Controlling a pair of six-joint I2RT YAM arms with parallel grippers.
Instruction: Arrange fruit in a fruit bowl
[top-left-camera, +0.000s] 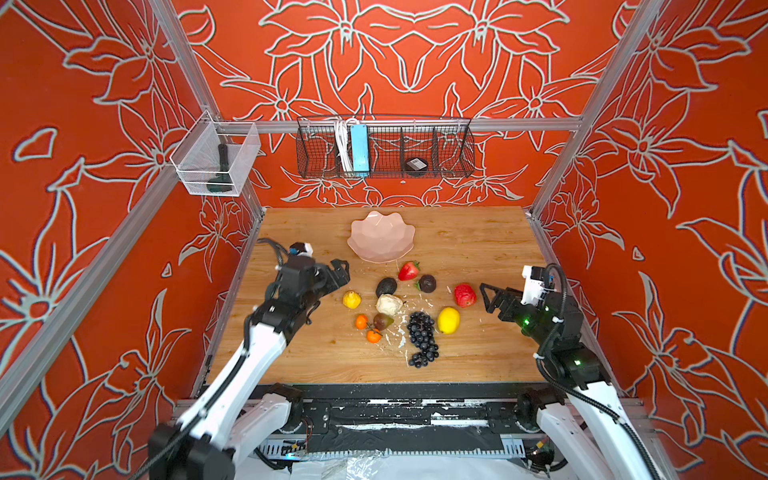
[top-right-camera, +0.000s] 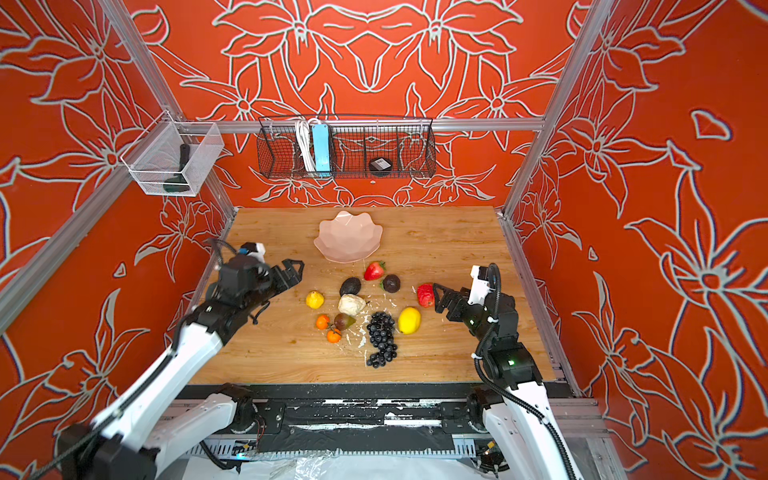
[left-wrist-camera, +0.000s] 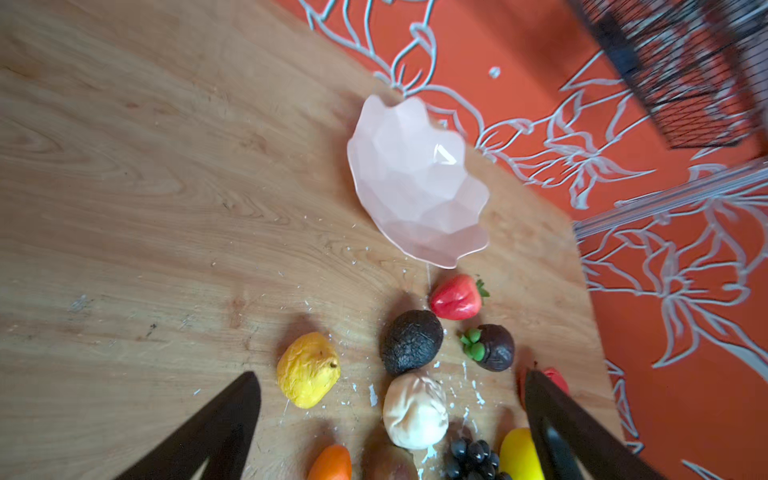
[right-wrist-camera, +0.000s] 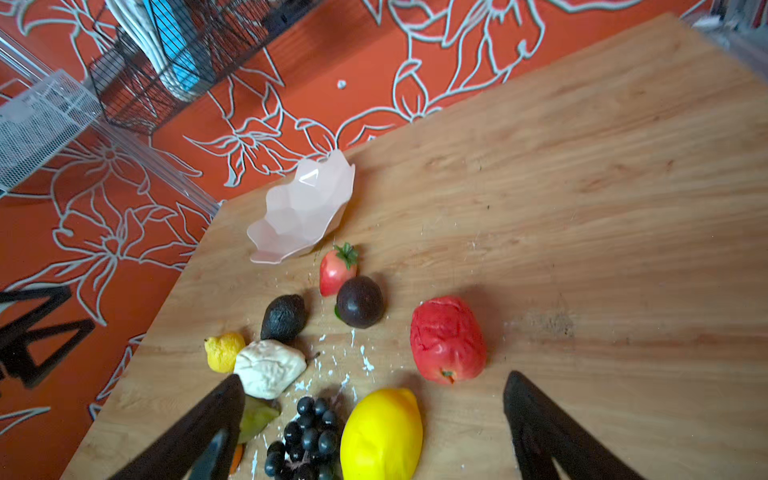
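An empty pink scalloped bowl (top-left-camera: 381, 237) stands at the back of the table. Loose fruit lies in front of it: a strawberry (top-left-camera: 408, 271), a mangosteen (right-wrist-camera: 360, 302), an avocado (left-wrist-camera: 412, 341), a small yellow fruit (left-wrist-camera: 309, 369), a whitish fruit (left-wrist-camera: 415, 410), a brown-green pear-like fruit (top-left-camera: 383, 321), small orange fruits (top-left-camera: 373, 337), black grapes (top-left-camera: 421, 336), a lemon (right-wrist-camera: 382, 434) and a wrinkled red fruit (right-wrist-camera: 448, 339). Over the table's left side my left gripper (top-left-camera: 342, 276) is open and empty. My right gripper (top-left-camera: 485, 296) hangs open and empty, right of the red fruit.
Pale flakes (top-left-camera: 397, 336) are scattered around the grapes. A black wire basket (top-left-camera: 384, 149) hangs on the back wall, and a white mesh basket (top-left-camera: 216, 164) at the left. The table (top-left-camera: 488, 232) is bare at the back right.
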